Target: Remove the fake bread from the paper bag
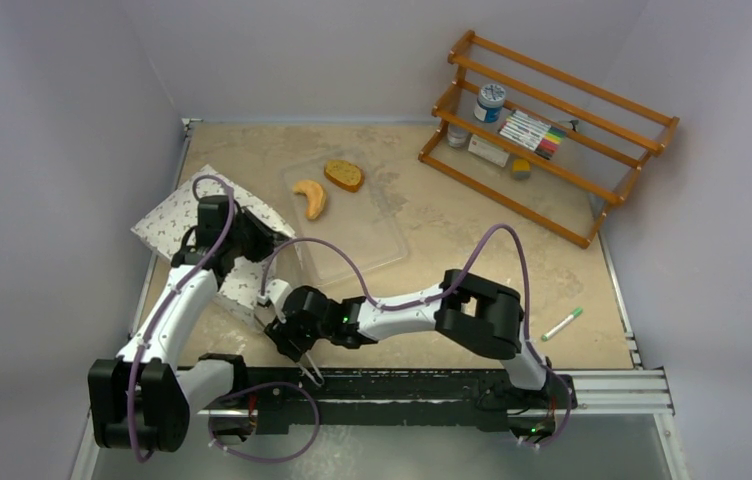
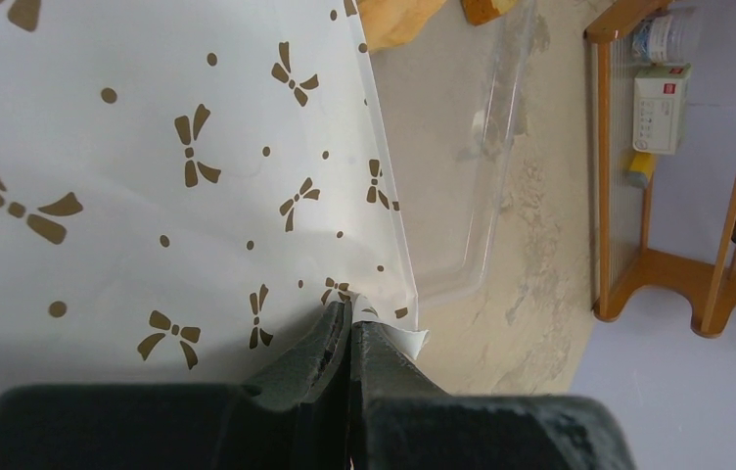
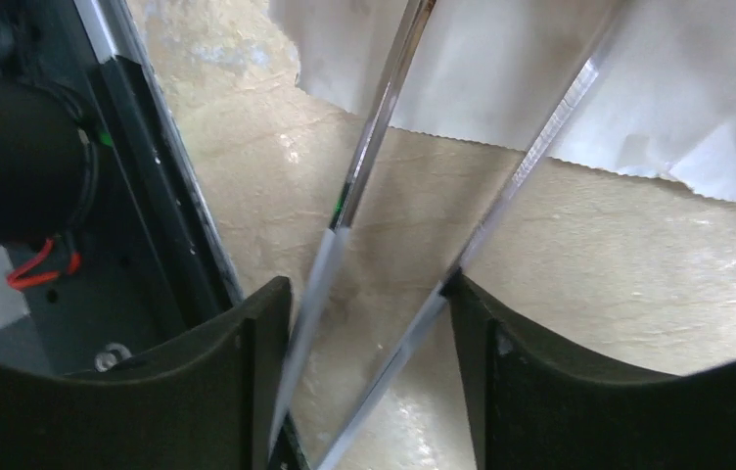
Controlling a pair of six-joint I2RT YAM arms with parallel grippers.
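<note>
The white paper bag (image 1: 167, 222) with brown bows lies at the left. At its open end, my left gripper is shut on the rim, with a small fold of paper showing at the fingertips. Metal tongs (image 3: 486, 220) reach from the front edge toward the bag's mouth. Around their two arms stands my right gripper, part open; the right finger looks close against one arm. The bag's inside is hidden, and no bread shows in it. A bread slice (image 1: 344, 175) and a curved croissant-like bread (image 1: 310, 198) lie outside on the tray.
The clear tray (image 1: 377, 235) sits right of the bag. A wooden rack (image 1: 552, 150) with jars and boxes stands at the back right. A green-white marker (image 1: 562, 324) lies near the right front; the table's middle right is free.
</note>
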